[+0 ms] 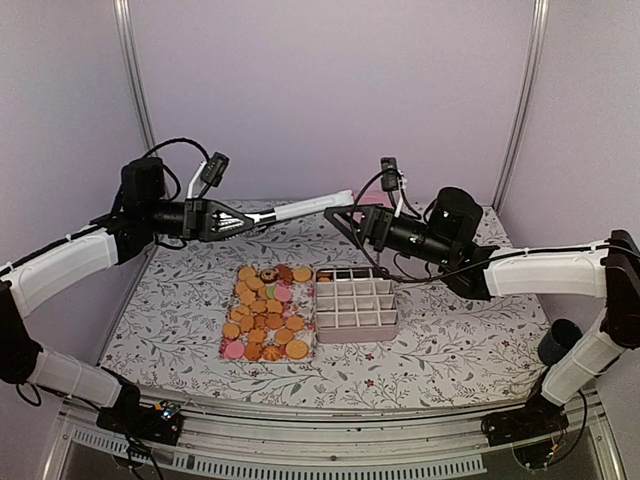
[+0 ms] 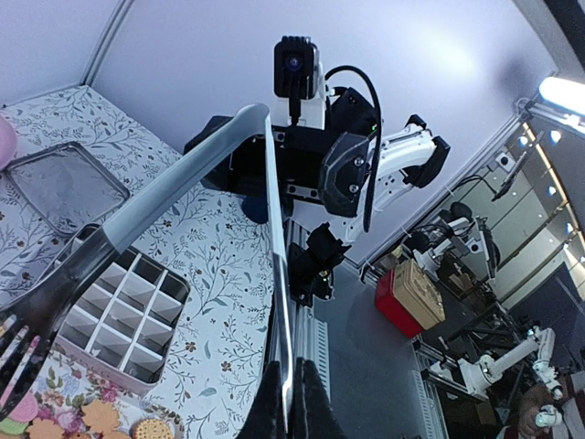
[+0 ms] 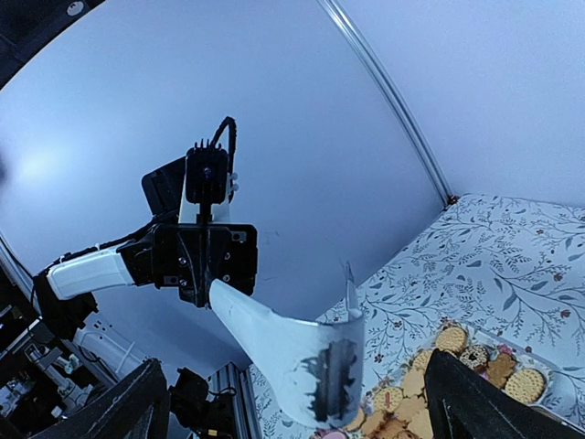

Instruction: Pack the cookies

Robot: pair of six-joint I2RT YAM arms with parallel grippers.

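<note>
Long tongs [image 1: 305,206] are held by my left gripper [image 1: 225,222], shut on them and raised above the table; their far end reaches to my right gripper [image 1: 350,215], which stands open with black fingers [image 3: 475,412] either side of that end in the right wrist view. Below, a tray of cookies [image 1: 260,325] [image 3: 411,384], mostly orange-brown with pink and green ones, lies left of a divided box [image 1: 355,335] [image 2: 114,343], whose front compartments look empty; the back row is partly hard to see.
A clear lid or tray [image 2: 69,187] and a pink object [image 2: 5,137] lie behind the box, partly hidden by my right arm in the top view. A dark cup [image 1: 560,342] stands at the right edge. The table's left side is clear.
</note>
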